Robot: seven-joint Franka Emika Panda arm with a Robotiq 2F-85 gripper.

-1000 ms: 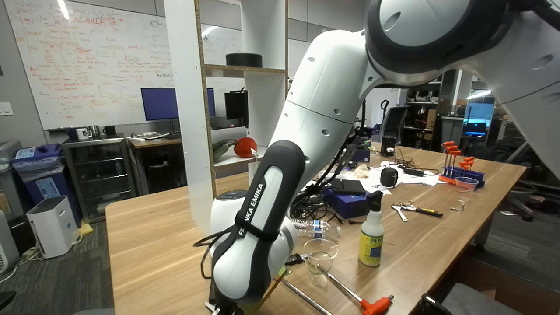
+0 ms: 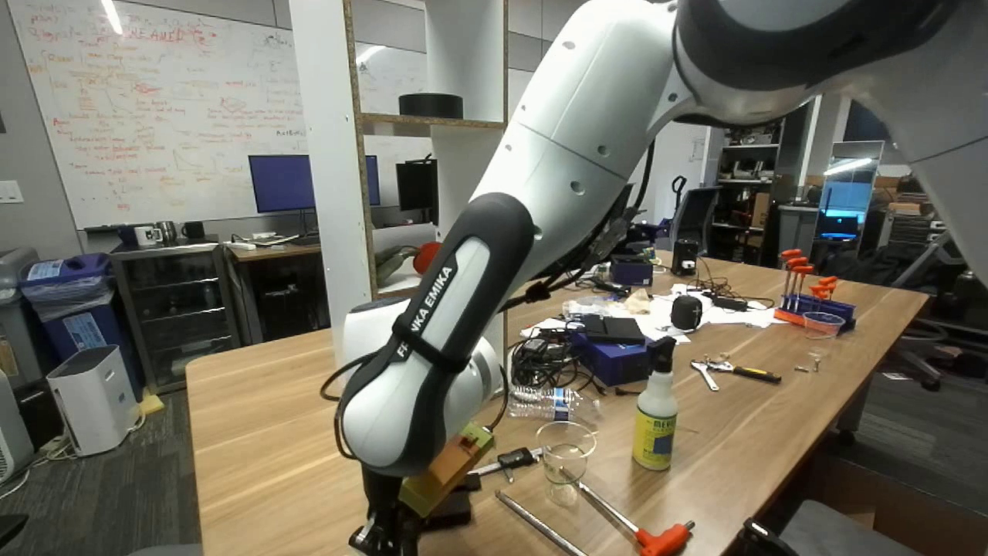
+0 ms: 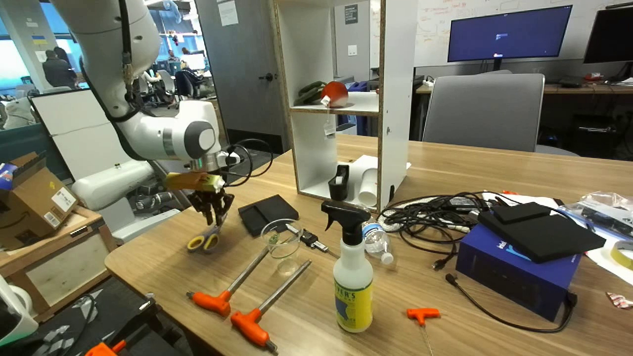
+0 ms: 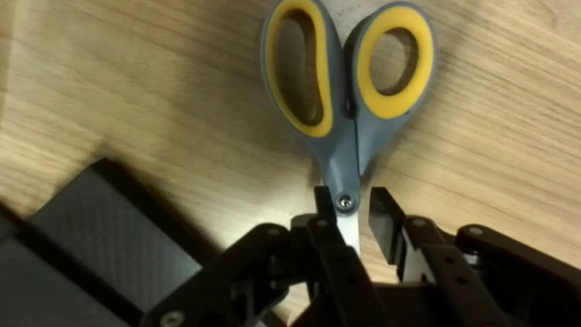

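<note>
A pair of scissors (image 4: 343, 158) with grey handles and yellow finger loops is at my gripper in the wrist view. The black fingers stand on either side near its pivot screw, and the gripper is shut on the scissors' blade end. Most of the blades are hidden behind the fingers. In exterior view 2, the scissors (image 3: 204, 241) slant down from the gripper (image 3: 214, 220), loops lowest, close over the table's left end. I cannot tell whether the loops touch the wood. Only part of the gripper (image 2: 384, 542) shows at the bottom of exterior view 1.
Right beside the gripper lies a flat black case (image 3: 268, 214). Farther right are a clear cup (image 3: 282, 246), a caliper (image 3: 309, 238), orange-handled hex keys (image 3: 252, 328) and a spray bottle (image 3: 354, 285). A white shelf unit (image 3: 383, 118) rises behind them.
In exterior view 1 the arm has shifted left and its wrist sits higher. The black case by the gripper now shows, while the red item on the shelf is partly covered by the arm.
</note>
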